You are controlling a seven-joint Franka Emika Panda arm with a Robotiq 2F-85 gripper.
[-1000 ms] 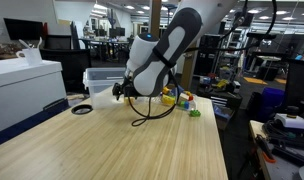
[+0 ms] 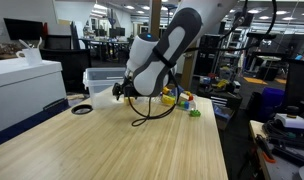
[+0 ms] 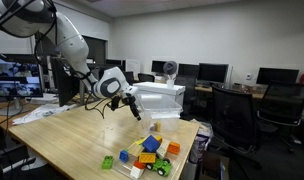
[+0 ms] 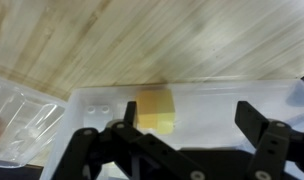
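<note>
Spread wide, the fingers of my gripper stand open over a pale, see-through tray or lid (image 4: 207, 95) in the wrist view. A yellow-orange block (image 4: 155, 108) shows in that tray, between the fingers and nearer the left one. No contact between finger and block is visible. From the side, the gripper (image 2: 123, 89) hangs low over the far part of the table, by the pale containers. The second exterior view also has the gripper (image 3: 129, 103) there, too small to show its fingers clearly.
Several coloured blocks, among them a blue one (image 3: 152, 143) and a green one (image 3: 107, 162), lie at the table's near right corner. A black ring (image 2: 82, 109) rests on the left side. Most of the wooden tabletop (image 2: 102, 150) is bare.
</note>
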